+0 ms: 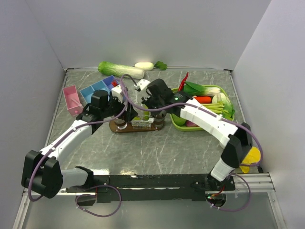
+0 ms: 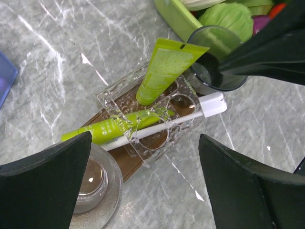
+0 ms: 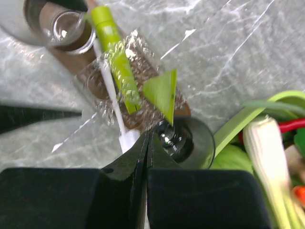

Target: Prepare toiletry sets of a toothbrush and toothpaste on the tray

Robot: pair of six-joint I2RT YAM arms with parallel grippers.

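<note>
On the wooden tray [image 1: 114,126] stands a clear acrylic holder [image 2: 152,143] with an upright green toothpaste tube [image 2: 164,71]. A second green tube [image 2: 105,129] and a white toothbrush [image 2: 212,105] lie horizontally at it. A clear glass [image 2: 90,191] and a dark glass [image 2: 207,81] flank the holder. My left gripper is open over the tray's left part, nothing between its fingers. My right gripper is shut, nothing visible between its fingers, above the dark glass end.
A green vegetable basket [image 1: 186,128] sits right of the tray. Blue bins [image 1: 90,90] and a pink bin [image 1: 71,100] stand at back left. Cabbage and radish [image 1: 145,66] lie along the back. The front counter is clear.
</note>
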